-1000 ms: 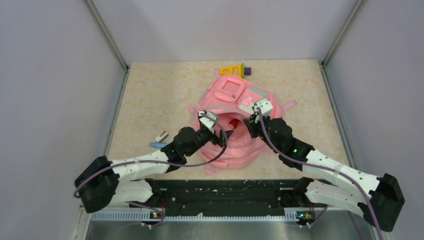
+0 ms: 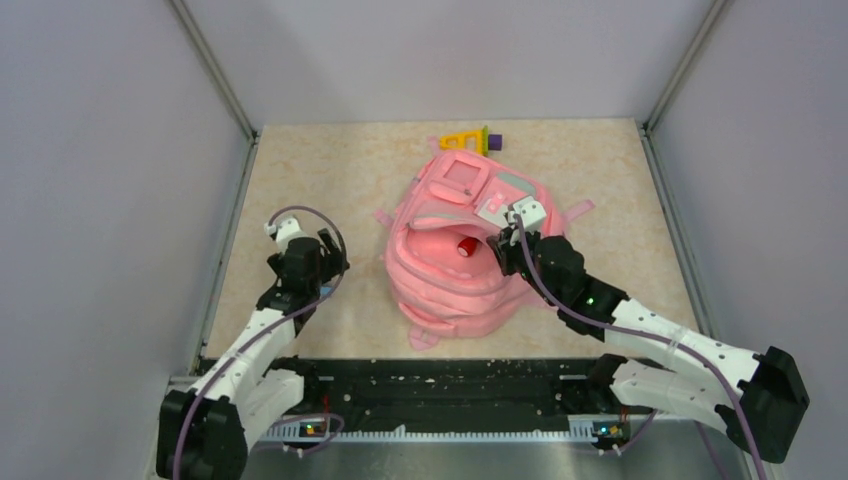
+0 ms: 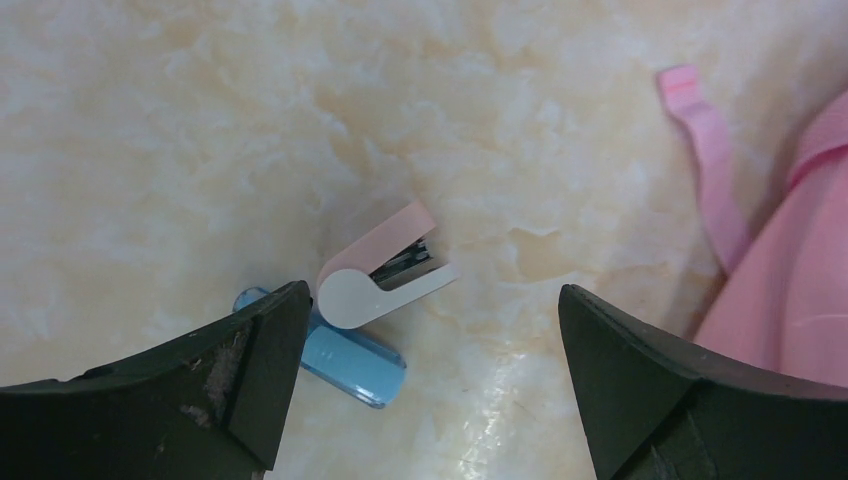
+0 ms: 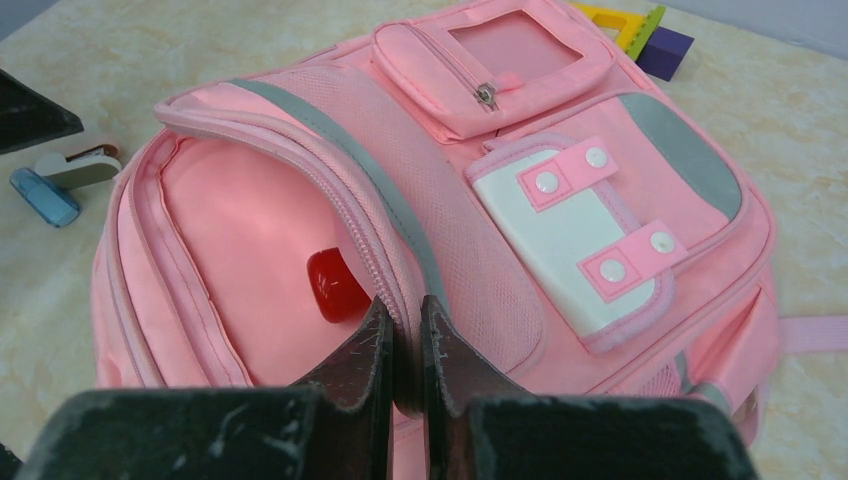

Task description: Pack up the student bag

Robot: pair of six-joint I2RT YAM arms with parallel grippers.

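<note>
The pink backpack [image 2: 440, 285] lies mid-table, main compartment open, a red object [image 4: 334, 286] inside. My right gripper is shut on the zipped edge of its opening flap, holding it up. My left gripper stands open to the left of the bag, above a pale pink stapler [image 3: 352, 295] and a blue object [image 3: 354, 364] lying side by side on the table. Nothing is between the left fingers.
A yellow, green and purple toy-like item [image 2: 462, 141] lies behind the bag. The bag's straps [image 3: 700, 130] spread onto the table. The table's back left is clear.
My left arm has swung from the bag's opening leftward to over the stapler and blue object. The right gripper and backpack look unchanged.
</note>
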